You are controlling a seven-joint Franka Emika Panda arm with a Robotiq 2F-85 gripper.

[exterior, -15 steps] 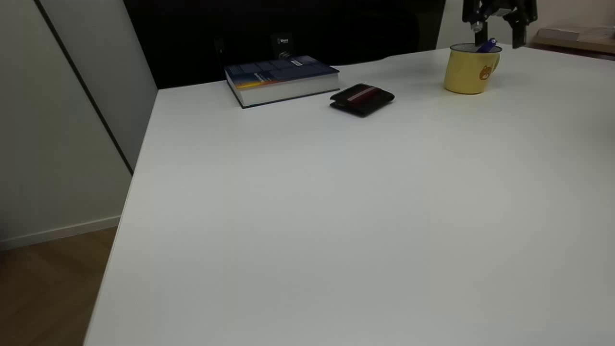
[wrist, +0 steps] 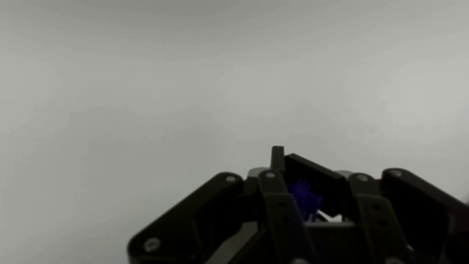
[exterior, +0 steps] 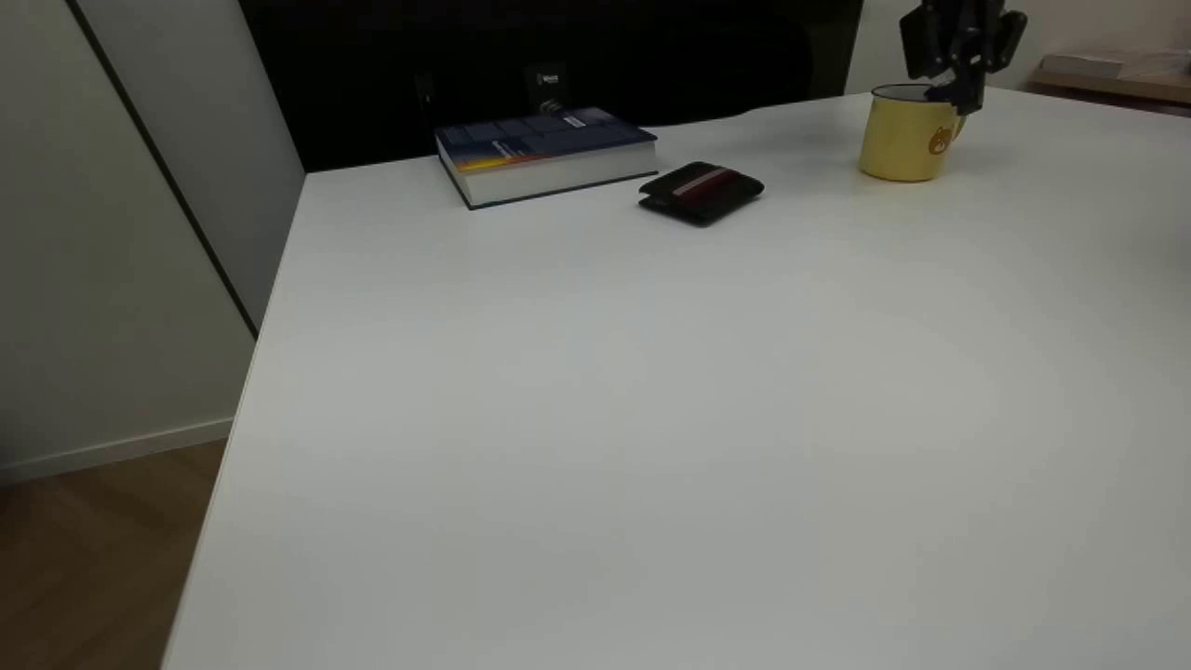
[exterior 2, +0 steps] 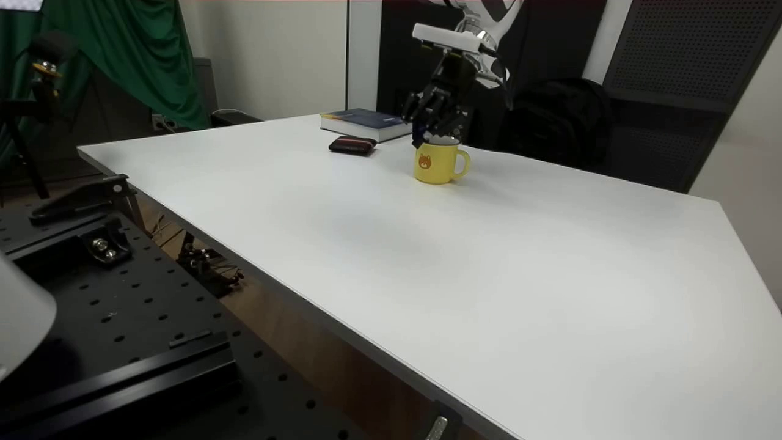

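A yellow mug (exterior: 896, 140) with a bear picture and a dark rim stands upright at the far right in exterior view 1. In exterior view 2 the same mug (exterior 2: 434, 164) shows its handle on the right. My black gripper (exterior: 962, 100) is at its rim, with the fingers closed together. The wrist view shows a purple-blue pen-like item (wrist: 305, 198) between the fingers of my gripper, which is shut on it. The fingers cover most of this item, and its lower end is hidden in the mug.
A dark wallet (exterior: 701, 194) with a red and white stripe lies left of the mug. Further left is a thick blue book (exterior: 547, 153) near the back edge. The white table (exterior: 670, 447) is bare in front of them.
One second ago the fingers stood apart above the mug, with the blue item leaning out of it. Now they have closed around that item. Mug, wallet and book have stayed put.
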